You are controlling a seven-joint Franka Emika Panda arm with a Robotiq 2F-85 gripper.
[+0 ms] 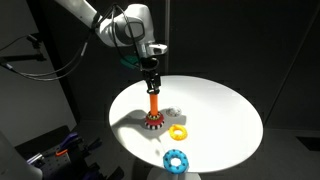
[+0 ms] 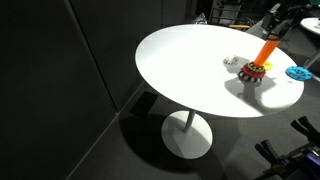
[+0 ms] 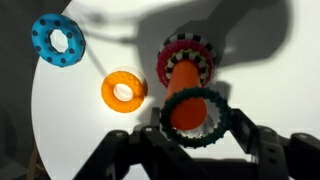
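An orange post (image 1: pixel 154 103) stands on the round white table, with several patterned rings stacked around its base. The stack (image 3: pixel 190 52) shows red, black and white edges. My gripper is shut on a dark green ring (image 3: pixel 196 142), pointing down at the post. Seen from the wrist, the orange post shows through the ring's hole. In exterior view 1 the ring is level with the post's top; whether it is around the tip or just above it, I cannot tell.
A yellow-orange ring (image 1: pixel 178 132) and a blue dotted ring (image 1: pixel 175 161) lie flat on the table (image 1: pixel 225 115), the blue one near the edge. A small pale object (image 2: pixel 231 60) lies beside the stack. The rest of the tabletop is clear.
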